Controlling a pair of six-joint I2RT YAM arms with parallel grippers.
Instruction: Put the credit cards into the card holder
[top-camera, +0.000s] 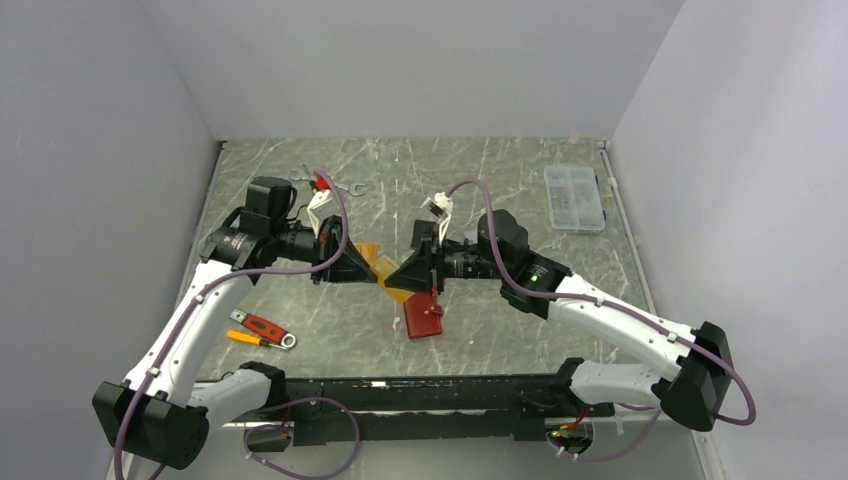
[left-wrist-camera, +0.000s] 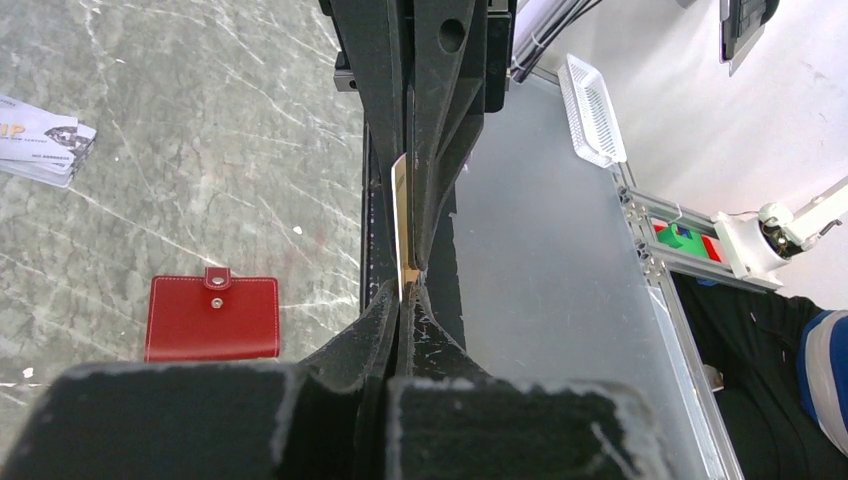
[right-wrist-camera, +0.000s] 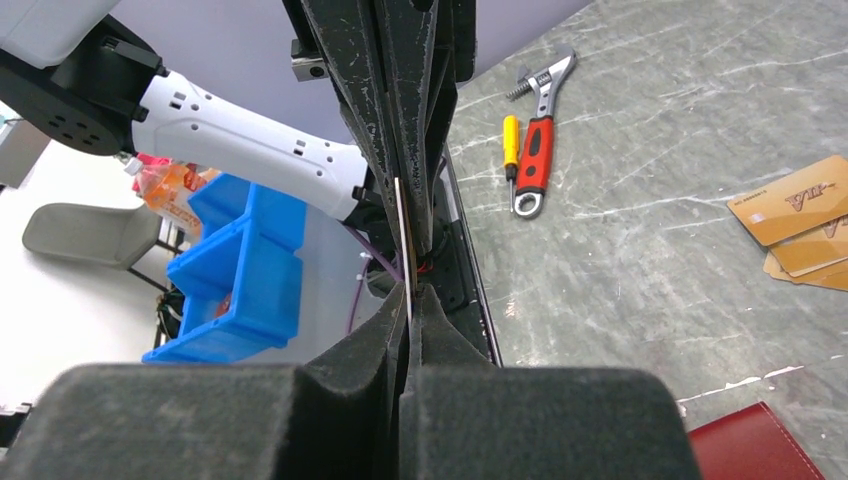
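A thin gold card (top-camera: 392, 284) bridges the tips of my two grippers above the table. Seen edge-on in the left wrist view, this card (left-wrist-camera: 401, 215) runs between the fingertips of my left gripper and the facing fingers of the other arm. Its edge (right-wrist-camera: 403, 225) likewise enters the tips of my right gripper; both grippers are shut on it. The red card holder (left-wrist-camera: 212, 325) lies on the table, its snap tab visible. Loose overlapping cards (right-wrist-camera: 795, 205) rest on the table, gold in the right wrist view.
A red-handled adjustable wrench (top-camera: 264, 327) and a yellow screwdriver (top-camera: 245, 338) lie at the front left. More tools (top-camera: 320, 183) sit at the back left. A clear compartment box (top-camera: 575, 198) stands at the back right, with bare table in front of it.
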